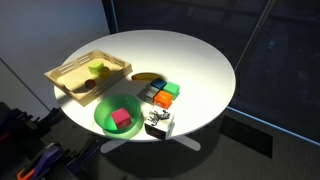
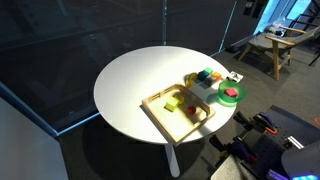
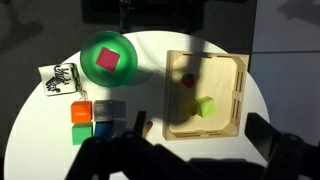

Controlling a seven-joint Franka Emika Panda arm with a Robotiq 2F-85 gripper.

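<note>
In the wrist view my gripper is open above the table, its two dark fingers far apart and nothing between them. A wooden tray [image 3: 240, 98] lies below, holding a lime-green block [image 3: 206, 107], a small red item [image 3: 188, 80] and something yellow. The green bowl [image 3: 96, 74] beside it has a red block [image 3: 108, 60] inside. Grouped on the table are an orange block [image 3: 82, 109], a green block [image 3: 81, 134], a grey block [image 3: 103, 110] and a blue block [image 3: 104, 130].
A white box with black markings [image 1: 158, 123] sits at the table edge beside the bowl. A yellow banana-like item [image 1: 149, 77] lies near the blocks. The far part of the white round table [image 1: 195, 58] is clear. A chair [image 2: 272, 42] stands away from the table.
</note>
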